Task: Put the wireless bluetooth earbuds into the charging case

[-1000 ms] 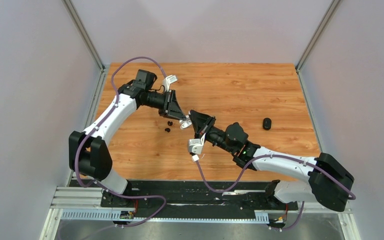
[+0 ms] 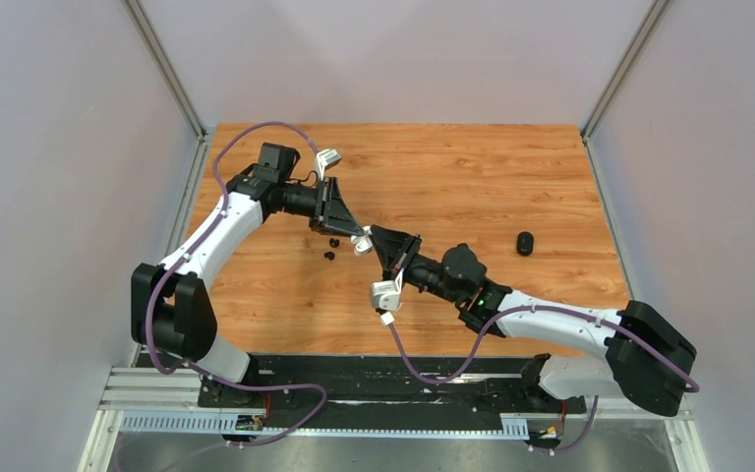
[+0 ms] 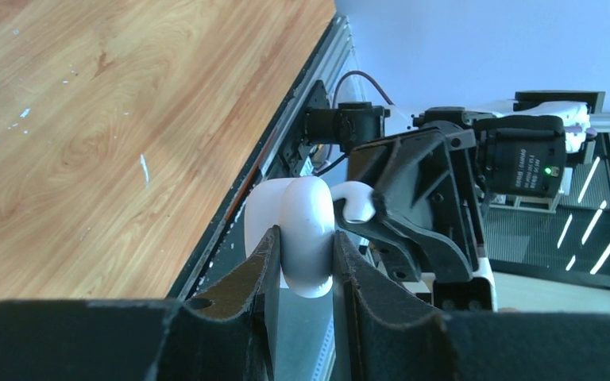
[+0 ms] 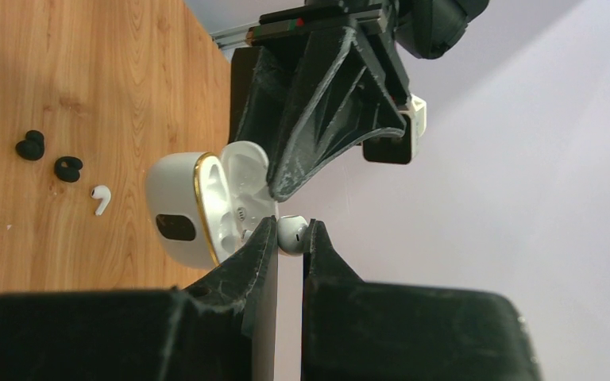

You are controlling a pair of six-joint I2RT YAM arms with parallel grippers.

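The white charging case (image 4: pixel 176 190), gold-rimmed with its lid raised, is held by my left gripper, shut on it. In the right wrist view its empty-looking slots face my right gripper, which is shut on a white earbud just beside the case; how far the bud is from the slots is hard to tell. In the top view both grippers meet at the middle over the table (image 2: pixel 452 177). Another white earbud (image 4: pixel 101 196) lies loose on the table in the right wrist view.
Two small black pieces (image 2: pixel 333 243) lie on the table below the left arm. A black oval object (image 2: pixel 524 243) rests at the right. The back and right of the table are mostly clear.
The left arm has shifted slightly down and left in the top view, and the right gripper's wrist slightly downward. Both stay close together at the case.
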